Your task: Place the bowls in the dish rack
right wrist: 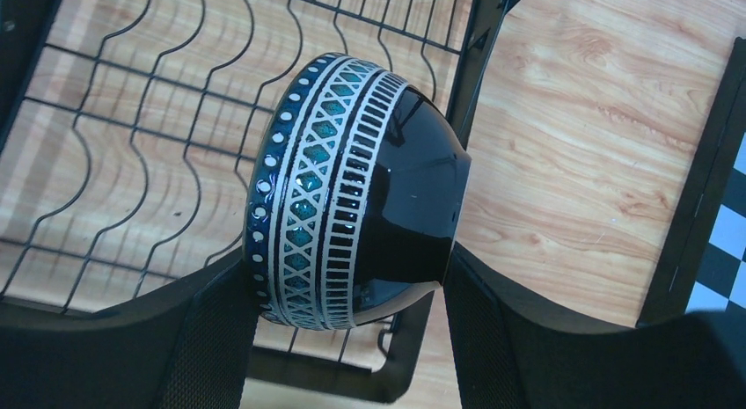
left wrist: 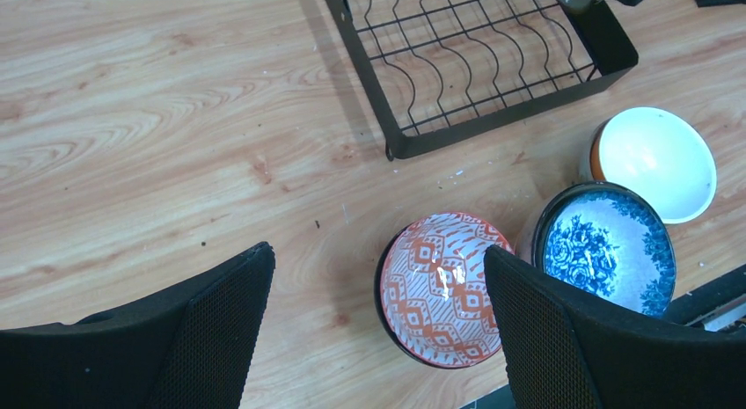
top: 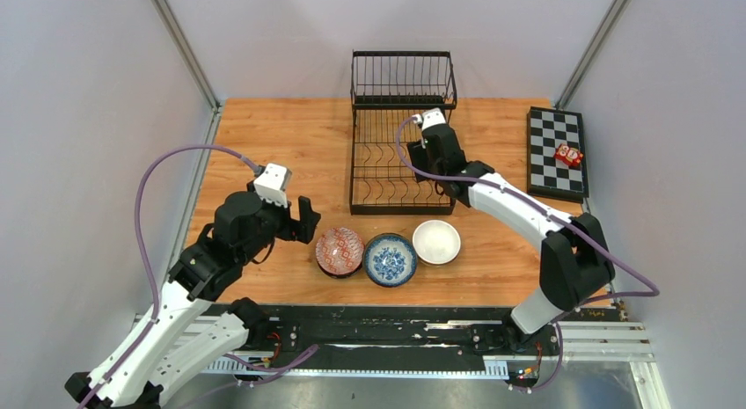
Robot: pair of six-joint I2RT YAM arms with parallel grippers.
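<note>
A dark bowl with white-teal patterned band (right wrist: 356, 189) is on its side over the dish rack's right part, between the fingers of my right gripper; the rack (top: 369, 210) stands at the table's middle back. In front of it sit a red patterned bowl (top: 339, 249), a blue floral bowl (top: 390, 259) and a white bowl (top: 436, 240). My left gripper is open and empty, left of the rack and above the red bowl's left side.
A checkerboard (top: 545, 171) with a small red object (top: 568, 155) lies at the right. The wooden table is clear left of the rack.
</note>
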